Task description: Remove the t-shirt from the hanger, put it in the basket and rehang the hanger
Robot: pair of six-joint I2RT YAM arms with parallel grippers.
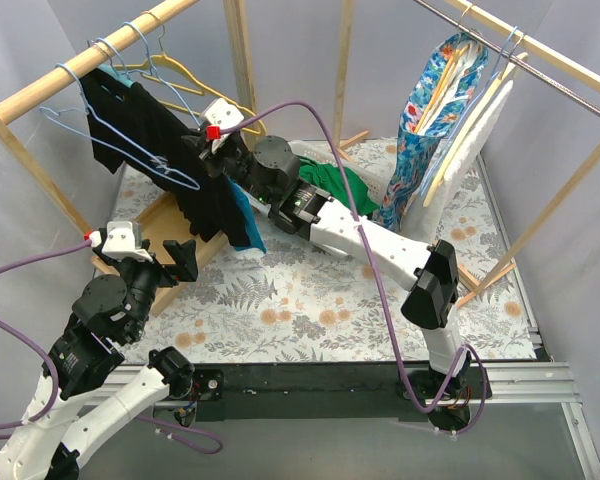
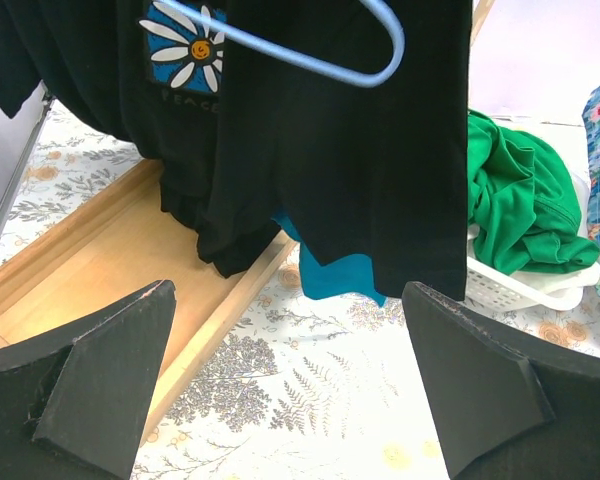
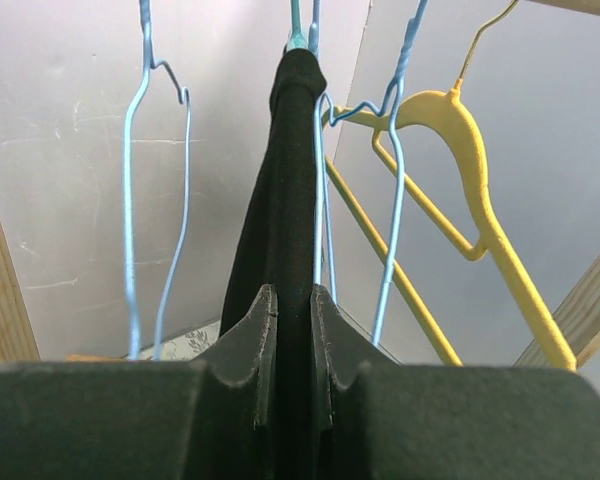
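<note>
A black t-shirt [image 1: 155,150] with a flower print [image 2: 185,55] hangs from the left rail among blue hangers [image 1: 120,130], a teal cloth [image 2: 335,275] showing beneath it. My right gripper [image 1: 210,145] is shut on the black shirt; in the right wrist view its fingertips [image 3: 270,350] pinch a narrow strip of fabric below a teal hanger [image 3: 296,35]. My left gripper [image 1: 180,260] stands open at the lower left, below and in front of the shirt, with nothing between its fingers.
A yellow hanger hangs behind. A wooden tray [image 2: 120,250] lies under the shirt. A white basket [image 2: 520,290] with green cloth stands centre back. Patterned and white garments [image 1: 430,130] hang on the right rail. The floor at centre front is clear.
</note>
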